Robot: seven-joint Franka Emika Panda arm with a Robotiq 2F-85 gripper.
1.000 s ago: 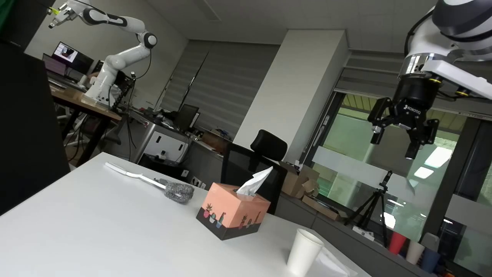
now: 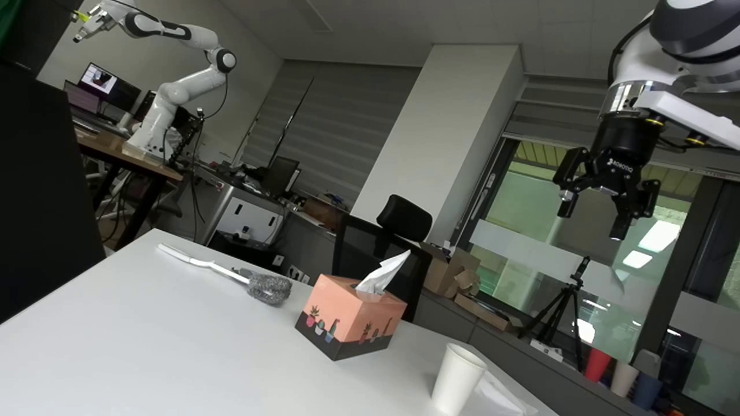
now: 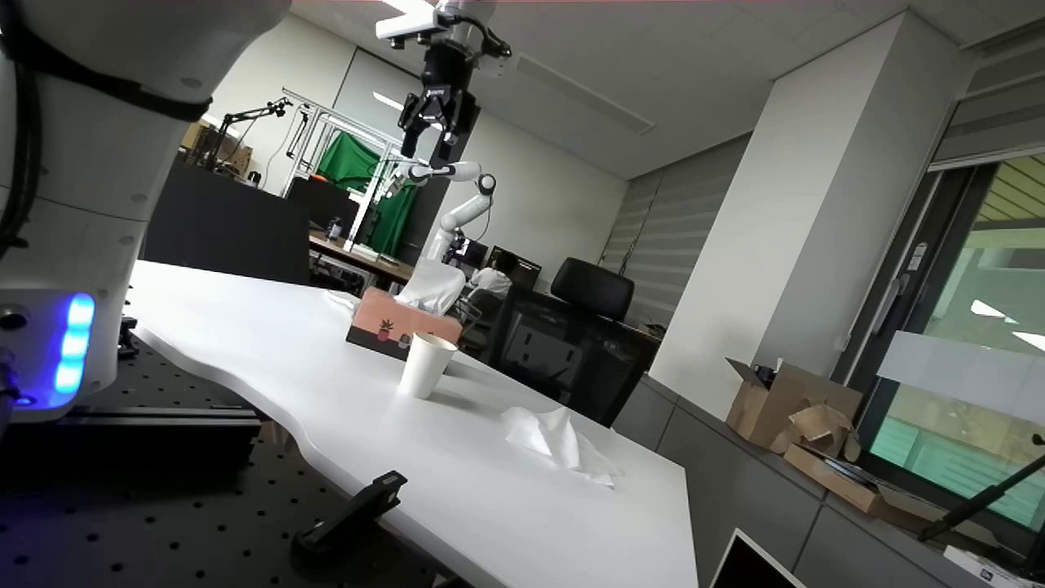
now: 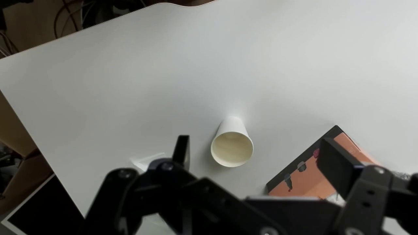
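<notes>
High above the table, my gripper (image 2: 594, 218) hangs open, its fingers well apart with nothing between them. On the white table a white paper cup (image 2: 457, 379) stands upright; seen from above in the wrist view, the cup (image 4: 232, 147) is empty. The orange and dark grey tissue box (image 2: 354, 315) stands beside it with a white tissue (image 2: 383, 273) sticking out of its top. A loose crumpled tissue (image 3: 558, 443) lies flat on the table on the cup's other side. In the wrist view my gripper partly covers the tissue box and the loose tissue.
A grey fluffy duster (image 2: 269, 288) with a white handle lies beyond the tissue box. Much of the white table (image 4: 274, 58) is bare. An office chair (image 3: 568, 333) stands at the table's far edge, and a black clamp-like part (image 3: 353, 514) sits at the near edge.
</notes>
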